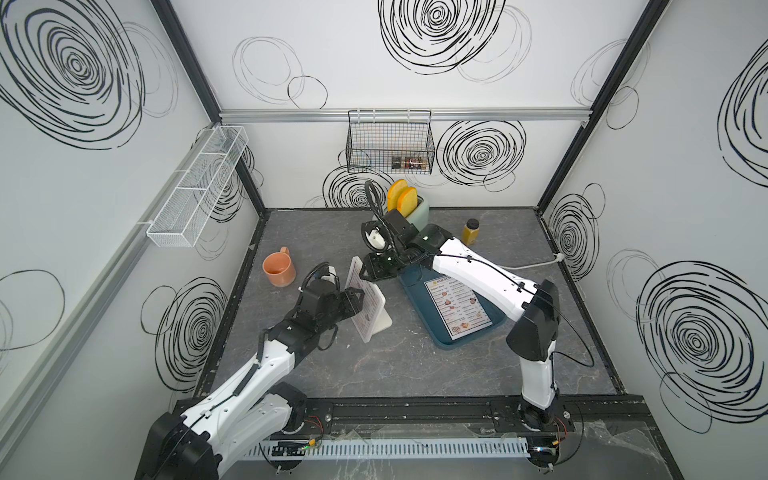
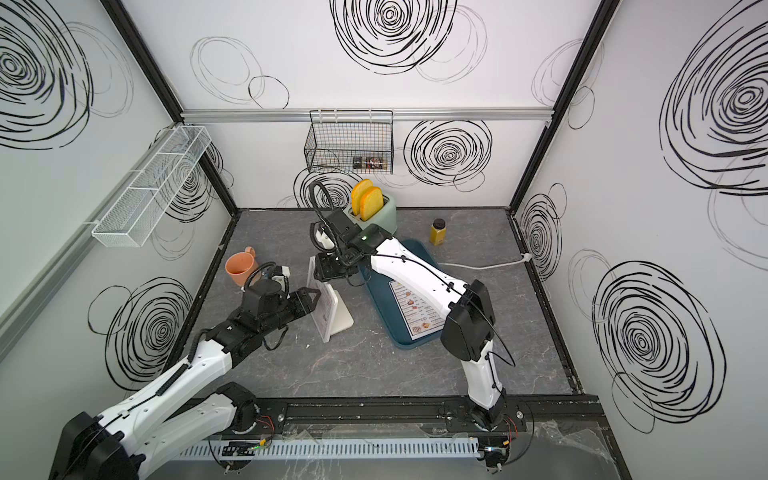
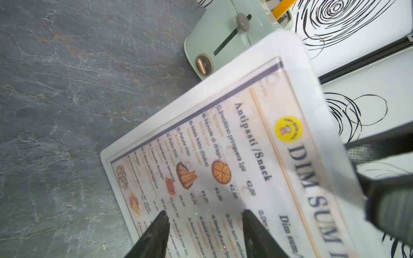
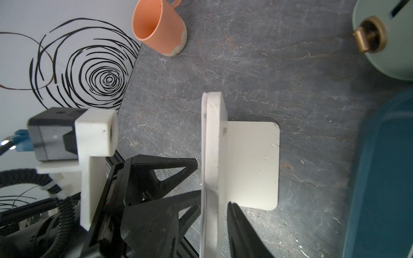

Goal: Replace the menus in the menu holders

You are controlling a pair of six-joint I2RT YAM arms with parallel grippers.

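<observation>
The upright menu holder (image 4: pixel 213 172) stands on its white base plate (image 4: pixel 253 163) left of the tray. Its printed menu (image 3: pixel 215 185), headed DIM SUM, sits inside the clear front. Close to that printed face is my left gripper, its fingers spread and no menu edge visible between them. My right gripper reaches over from the other side, open, with its fingers on either side of the holder's edge. Whether they touch it cannot be told. A second menu (image 1: pixel 458 306) lies flat on the blue tray (image 1: pixel 446 345).
A green toaster (image 2: pixel 384 216) with yellow slices and a yellow, dark-capped bottle (image 2: pixel 437 232) stand behind. An orange mug (image 1: pixel 279 267) is at the left. Wire baskets hang on the walls. Clear counter (image 1: pixel 384 372) lies in front of the holder.
</observation>
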